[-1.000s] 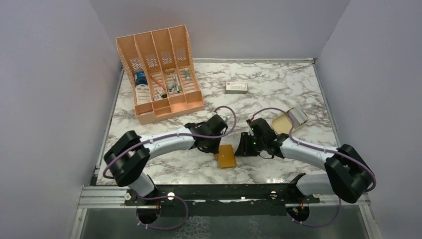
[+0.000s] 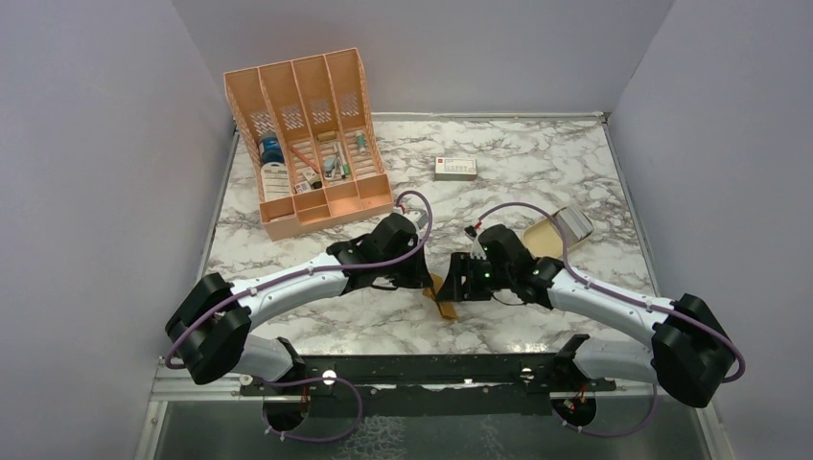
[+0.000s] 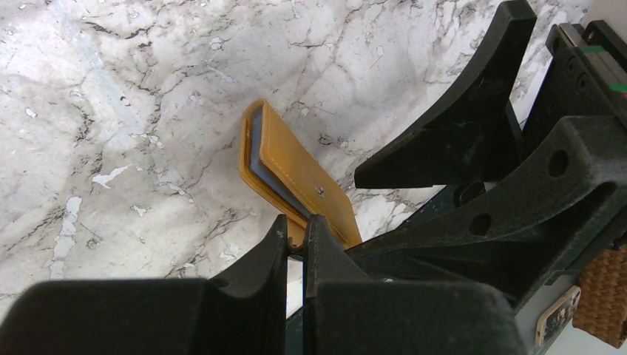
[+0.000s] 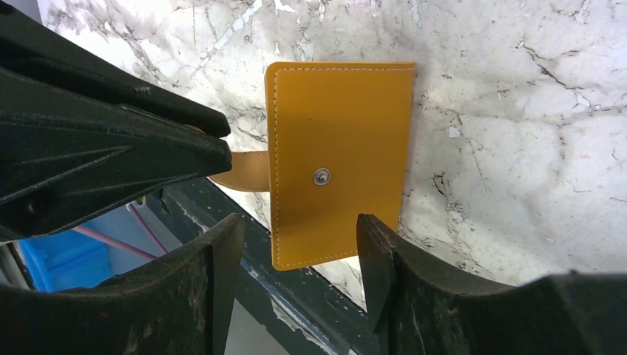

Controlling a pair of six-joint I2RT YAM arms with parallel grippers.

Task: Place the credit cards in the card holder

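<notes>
The tan leather card holder (image 3: 314,177) with a snap stud is tilted up off the marble table in the left wrist view, a dark lining showing between its halves. My left gripper is shut on its narrow strap (image 4: 248,170), beside the holder body. In the right wrist view, the holder's stitched front face (image 4: 344,140) lies ahead of my right gripper. That gripper is open, its fingers apart, with the holder's lower part in view between them. From the top, the holder (image 2: 448,310) shows narrow between both grippers. No credit card can be made out.
A beige tray (image 2: 539,241) with a grey-white item (image 2: 574,224) stands at the right, behind the right arm. Farther back lie a small white box (image 2: 455,168) and a pink compartment organizer (image 2: 283,225) with stationery. The table's back right is otherwise free.
A second ago the holder showed its broad face from above; now it is turned up and looks narrow. The left gripper has shifted slightly up in the top view; the right gripper has drawn closer.
</notes>
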